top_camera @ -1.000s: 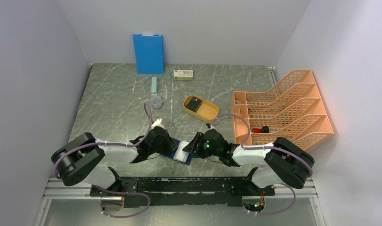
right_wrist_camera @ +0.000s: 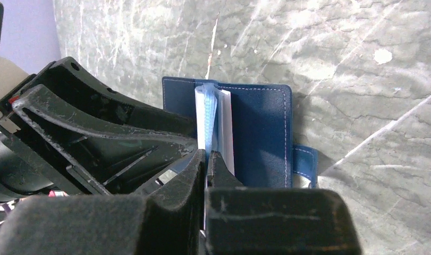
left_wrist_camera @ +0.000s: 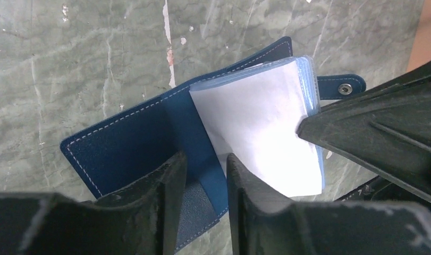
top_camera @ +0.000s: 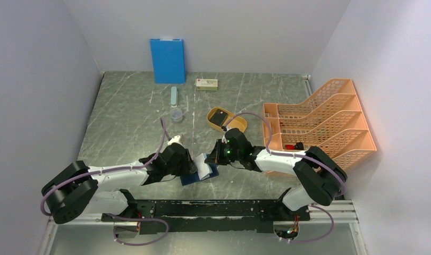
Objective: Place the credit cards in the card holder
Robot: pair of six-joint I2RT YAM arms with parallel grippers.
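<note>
The dark blue card holder [top_camera: 192,179] lies opened flat on the table between both arms, with a bundle of white and clear sleeves [left_wrist_camera: 255,117] along its middle. In the right wrist view these sleeves [right_wrist_camera: 209,114] stand up on edge. My right gripper is shut at the sleeves' edge, which runs down to its fingertips; how many leaves are caught is hidden. Over the holder's bare cover side, my left gripper is part open, with only the cover visible through its gap. A black flat item [top_camera: 219,117], perhaps cards, sits in the orange tray [top_camera: 235,125].
A peach slotted rack [top_camera: 324,119] takes up the right side. Farther back are a clear cup [top_camera: 176,114], a pale blue bar [top_camera: 174,96], a small box [top_camera: 206,84] and a blue panel [top_camera: 168,61]. Left table area is clear.
My right gripper moved toward the back, up and slightly left, and the sleeves rose from lying flatter to tilted up. The left arm shifted slightly and its gripper turned. The holder rotated a little.
</note>
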